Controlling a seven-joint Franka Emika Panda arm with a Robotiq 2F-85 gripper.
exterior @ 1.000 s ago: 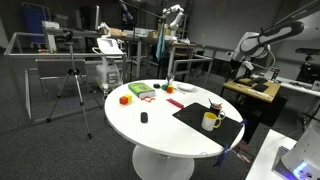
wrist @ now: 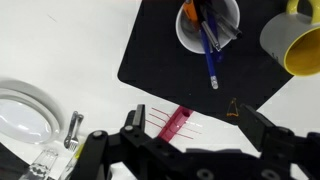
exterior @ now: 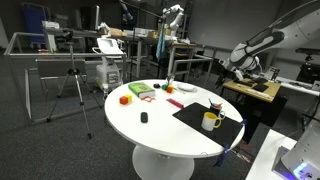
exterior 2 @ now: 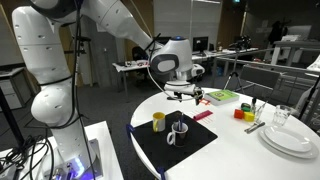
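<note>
My gripper is open in the wrist view, its dark fingers wide apart with nothing held between them. In exterior view 2, the gripper (exterior 2: 184, 94) hangs above the table, behind the mugs. A white mug (wrist: 190, 37) holding pens and other slim items stands on the black mat (wrist: 150, 50). Close to it is a yellow mug (wrist: 300, 48), which looks empty in the wrist view. Between the fingers' lines of sight, a red marker-like object (wrist: 175, 124) lies on the white tabletop, below the gripper and apart from it.
A large white plate (exterior 2: 285, 138), clear glasses (exterior 2: 280, 115), a green box (exterior: 139, 88), small coloured blocks (exterior: 125, 100) and a dark mouse-like object (exterior: 144, 117) share the round table (exterior: 165, 135). Its near-left part is bare.
In exterior view 1, the white arm at the upper right has swung leftward, further over the table. The objects on the table stay where they were.
</note>
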